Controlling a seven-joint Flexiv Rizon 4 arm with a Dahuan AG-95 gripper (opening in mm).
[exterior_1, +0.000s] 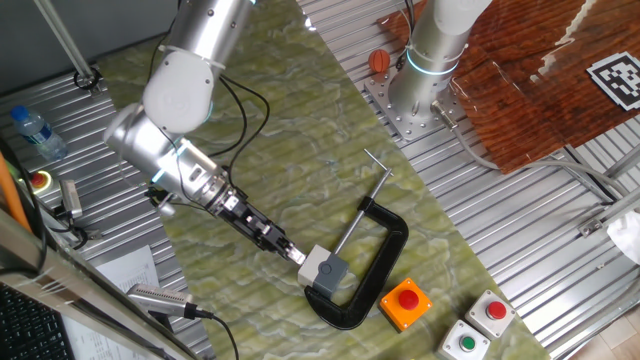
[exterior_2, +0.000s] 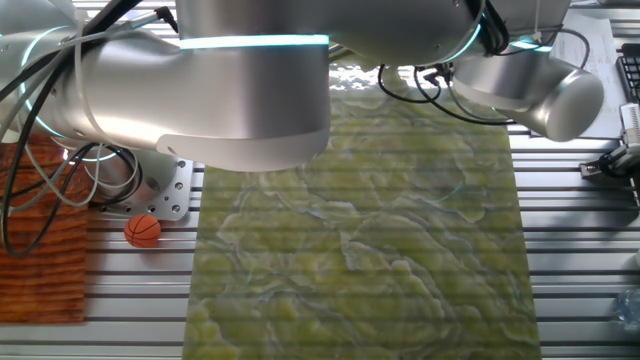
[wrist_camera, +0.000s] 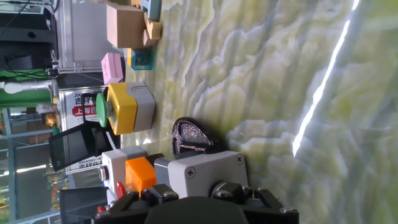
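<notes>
In exterior view 1 my gripper (exterior_1: 292, 253) points down and right, its tip right at the near side of a small light and dark grey box (exterior_1: 323, 268). Whether the fingers close on any part of this box cannot be told. A black C-clamp (exterior_1: 388, 262) lies around the box's far end, its long screw running up to a T-handle. From the wrist, the grey box (wrist_camera: 208, 169) fills the space just ahead of the fingers (wrist_camera: 165, 191), and a dark rounded end of the clamp (wrist_camera: 189, 135) shows behind it. Exterior view 2 shows neither gripper nor box.
An orange box with a red button (exterior_1: 407, 304) sits right of the clamp; a red-button box (exterior_1: 491, 312) and a green-button box (exterior_1: 466, 343) stand farther right. My own arm's base (exterior_1: 408, 105) stands on the slatted table beside the mat's right edge. The green mat (exterior_2: 360, 260) is bare in exterior view 2.
</notes>
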